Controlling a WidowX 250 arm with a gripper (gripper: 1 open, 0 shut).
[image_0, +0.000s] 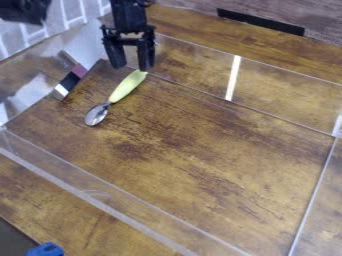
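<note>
My black gripper (130, 54) hangs at the top left of the camera view, open, with its fingers just above the far end of a pale yellow-green elongated object (126, 86), which looks like a corn cob or a handle. A silver spoon head (96, 115) lies at the near end of that object on the wooden surface. Nothing shows between the gripper's fingers.
A clear-walled tray or barrier (160, 220) surrounds the wooden work area (221, 160), most of which is bare. Metal and dark pieces (74, 78) stand at the left edge. A blue object (44, 249) sits at the bottom left corner.
</note>
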